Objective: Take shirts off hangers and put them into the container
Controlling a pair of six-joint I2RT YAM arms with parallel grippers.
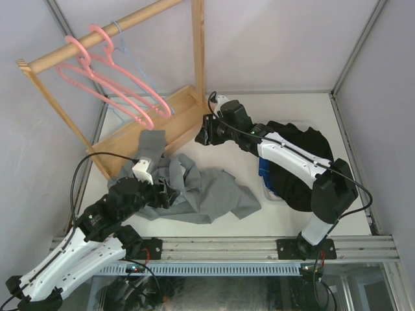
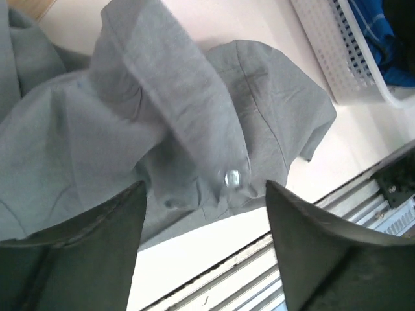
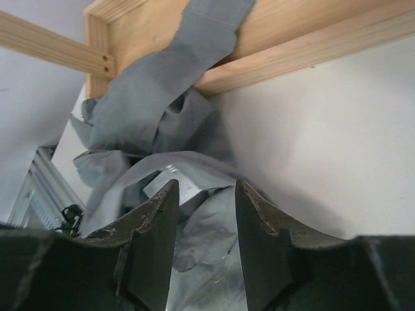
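A grey shirt [image 1: 214, 194] lies crumpled on the white table, off any hanger, with one part resting on the wooden base of the rack. Pink hangers [image 1: 120, 84] and a light-blue hanger [image 1: 133, 61] hang bare from the rod. Low over the shirt is my left gripper [image 1: 170, 194]; its fingers [image 2: 107, 233] stand apart, with the cloth showing beyond them. To the right of the rack my right gripper [image 1: 206, 135] hangs in the air, its fingers [image 3: 159, 240] parted and the shirt [image 3: 214, 227] seen below, with nothing held.
The wooden rack [image 1: 198, 45] rises at the back left, its base [image 1: 185, 110] on the table. On the right, a white basket [image 2: 343, 58] holds black [image 1: 301, 162] and blue cloth. Bare table lies between shirt and basket.
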